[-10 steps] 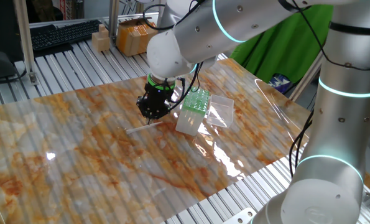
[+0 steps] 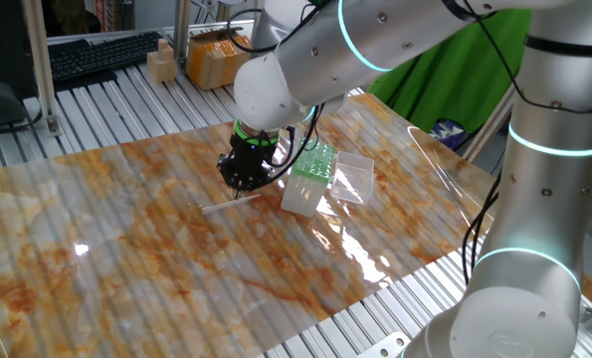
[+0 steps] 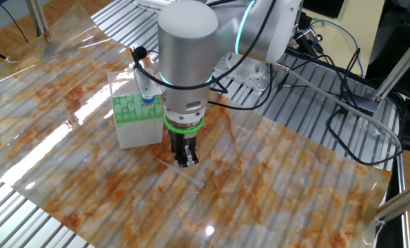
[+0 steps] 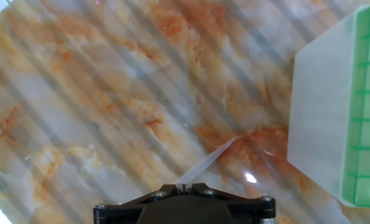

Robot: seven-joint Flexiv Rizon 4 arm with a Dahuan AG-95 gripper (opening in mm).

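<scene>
A thin translucent pipette tip (image 2: 226, 205) lies flat on the marble-patterned sheet. My gripper (image 2: 238, 193) points down just over it, close to its middle. From the other side, the pipette tip (image 3: 184, 173) shows in front of the black gripper (image 3: 186, 164). In the wrist view the gripper's (image 4: 183, 188) fingers are drawn together at the bottom edge. The narrow end of the pipette tip (image 4: 206, 163) reaches out beyond them and its other end is hidden. Whether any of it is between the fingers cannot be told.
A tip box with a green rack (image 3: 136, 110) stands close beside the gripper, its clear lid (image 2: 353, 179) open. The marbled sheet (image 2: 126, 259) is free elsewhere. A cardboard box (image 2: 214, 60), wooden blocks (image 2: 161, 64) and a keyboard (image 2: 116, 55) are at the back.
Only a very slight shift of the arm shows. The pipette tip and tip box stay in place.
</scene>
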